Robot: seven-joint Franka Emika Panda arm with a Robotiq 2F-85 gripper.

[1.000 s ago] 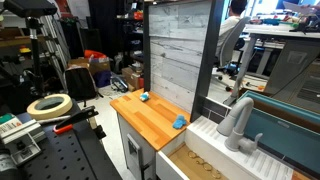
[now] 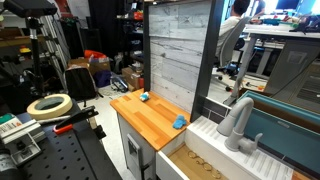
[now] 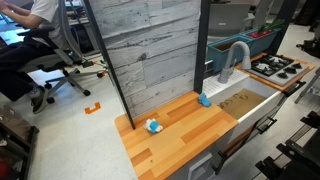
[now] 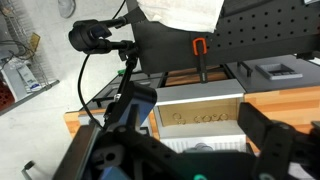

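In the wrist view, my gripper stands open, its dark fingers spread at the left and right with nothing visible between them. Beyond the gap lies an open drawer (image 4: 200, 115) with a light wooden bottom, several small objects lying on it. The wooden countertop (image 3: 180, 140) carries a small blue object (image 3: 204, 100) near the sink side. A blue-and-white object (image 3: 153, 126) rests farther along it. Both stand clear of each other, too small to identify. I cannot make out my gripper clearly in either exterior view.
A white faucet (image 2: 235, 118) rises behind the drawer, and a stovetop (image 3: 275, 68) lies beyond it. The black table (image 2: 75, 155) holds a tape roll (image 2: 50, 105) and a red-handled clamp (image 2: 75, 120). White cloth (image 4: 185, 12) lies on that table. A panelled wall (image 3: 150, 60) backs the counter.
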